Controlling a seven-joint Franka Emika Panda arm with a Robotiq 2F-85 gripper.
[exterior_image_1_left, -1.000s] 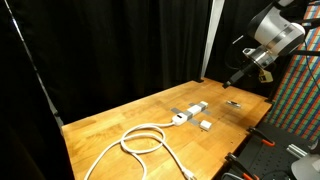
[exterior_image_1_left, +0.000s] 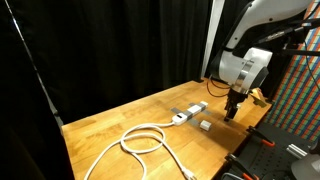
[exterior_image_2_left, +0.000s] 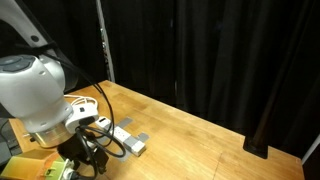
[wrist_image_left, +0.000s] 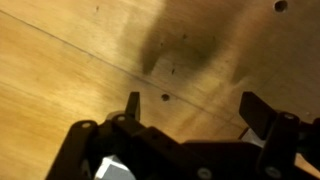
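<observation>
Low over the right end of the wooden table is my gripper (exterior_image_1_left: 232, 112), also in exterior view 2 at lower left. In the wrist view the gripper is open, its dark fingers wide apart with bare wood between them. A pale object (wrist_image_left: 115, 170) shows at the bottom edge of that view, partly covered by the gripper body. A small white block (exterior_image_1_left: 206, 126) lies on the table to the left of the gripper in exterior view 1. Whatever lies directly under the hand is hidden in both exterior views.
A white power strip (exterior_image_1_left: 188, 116) lies mid-table, and its white cable (exterior_image_1_left: 140, 135) loops toward the front left. Grey flat patches (exterior_image_2_left: 141, 136) lie beside the strip. Black curtain (exterior_image_1_left: 120, 50) closes off the back. The table's far left is clear.
The arm has come down and leftward toward the table. A small object visible on the table below the hand before is now hidden by the gripper. Block, strip and cable have not moved.
</observation>
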